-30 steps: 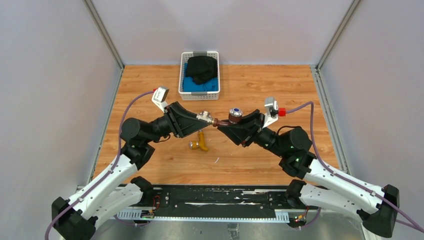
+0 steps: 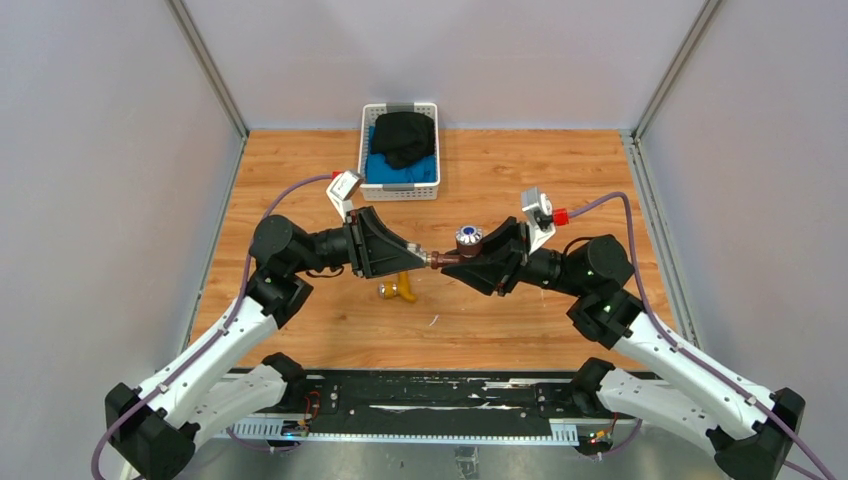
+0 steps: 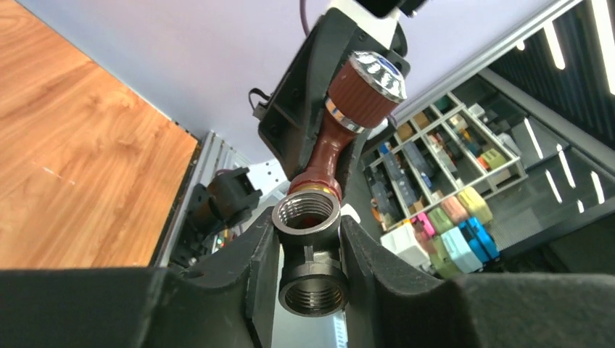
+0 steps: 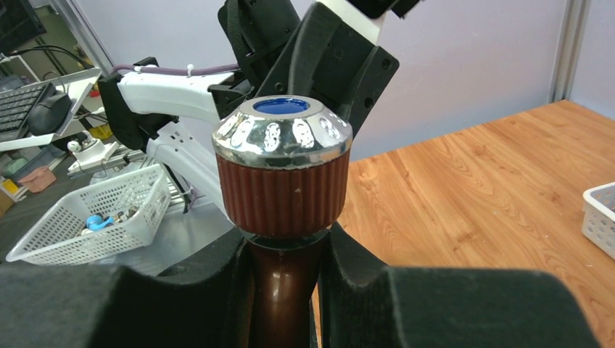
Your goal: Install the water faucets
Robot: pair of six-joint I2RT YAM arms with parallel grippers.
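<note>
Both grippers meet above the middle of the board. In the left wrist view a silver threaded tee fitting (image 3: pixel 312 286) sits between the fingers of my left gripper; whether they grip it tightly is hard to tell. My right gripper is shut on a brown faucet (image 4: pixel 283 192) with a chrome, blue-centred cap on top. The faucet's narrow end points at the tee and appears to meet it; how far it is engaged cannot be told. A yellow faucet (image 2: pixel 402 292) lies on the wooden board (image 2: pixel 540 330) beneath the grippers.
A white basket (image 2: pixel 365 190) with blue and black cloths stands at the back middle. Walls border the board on the back and sides, and a black rail (image 2: pixel 440 395) runs along the front. The board's outer areas are clear.
The left arm has shifted slightly right and its wrist has turned, bringing the tee level with the brown faucet. The right arm has moved and turned slightly.
</note>
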